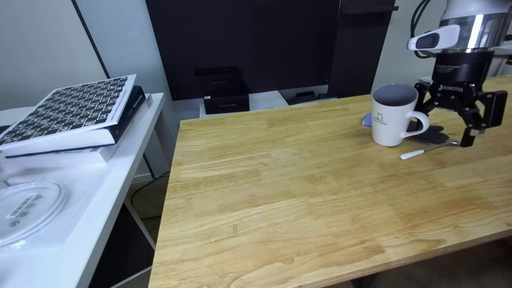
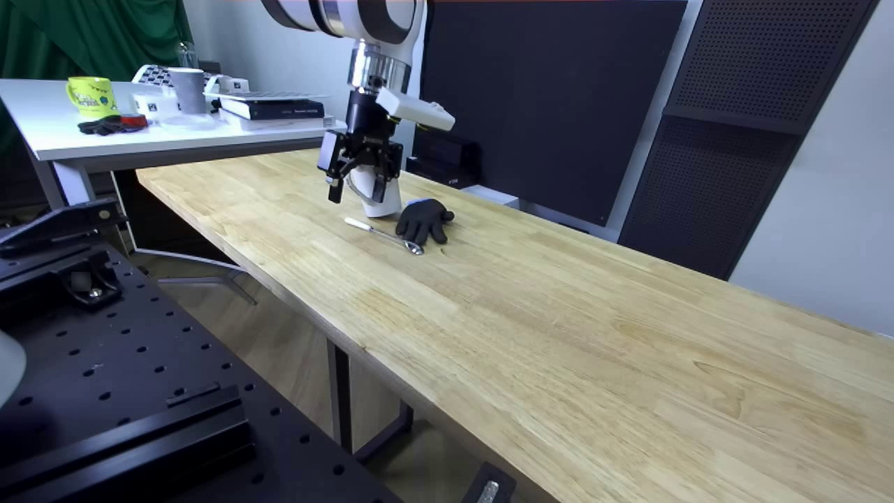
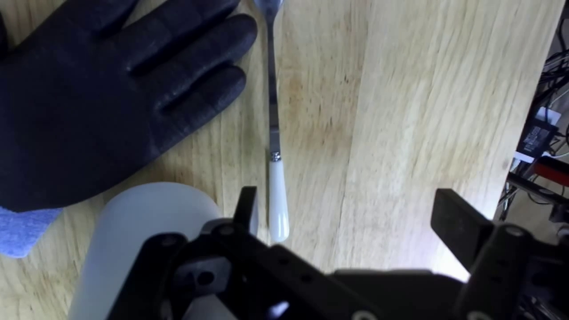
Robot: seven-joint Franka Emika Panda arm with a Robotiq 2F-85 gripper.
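Observation:
My gripper (image 1: 442, 133) stands open above the right part of the table, its fingers wide apart. A white mug (image 1: 387, 121) with a grey inside and a small drawing is close beside one finger, its handle towards the gripper; whether they touch I cannot tell. In the wrist view the mug (image 3: 146, 210) is partly hidden by that finger. A spoon (image 3: 278, 200) with a white handle lies on the table, the handle's end near the left fingertip. The black glove (image 3: 80, 106) lies flat beside the spoon. Nothing shows held between the fingers.
The glove's blue cuff (image 3: 24, 229) peeks out by the mug. The wooden table (image 1: 288, 192) is otherwise clear. A white side table (image 2: 59, 126) carries books (image 2: 276, 109), a yellow mug (image 2: 93, 96) and a grey cup (image 2: 188, 91). A dark panel (image 2: 545, 100) stands behind.

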